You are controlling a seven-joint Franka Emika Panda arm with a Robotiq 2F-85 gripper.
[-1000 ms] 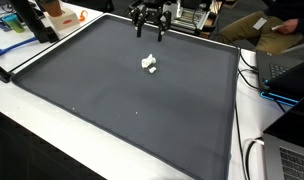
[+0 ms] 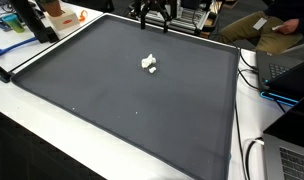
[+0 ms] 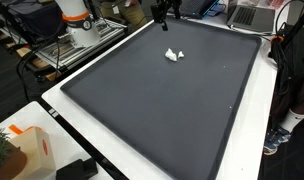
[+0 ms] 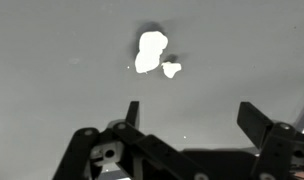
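Note:
A white lump (image 2: 148,61) rests on the dark grey board toward its far side, with a smaller white piece (image 2: 153,70) close beside it. From the wrist, the larger lump (image 4: 150,51) looks like two joined blobs, and the small piece (image 4: 171,69) is separate from it. My gripper is open, its two dark fingers wide apart and nothing between them. In exterior view 1 the gripper (image 2: 154,24) hangs near the board's far edge, beyond both white pieces and clear of them.
The grey board (image 3: 162,110) is otherwise bare apart from tiny white specks. Laptops (image 2: 287,80) stand along the right side. A potted plant (image 3: 4,150) and boxes sit at the near left in exterior view 2.
Both white pieces lie where they were.

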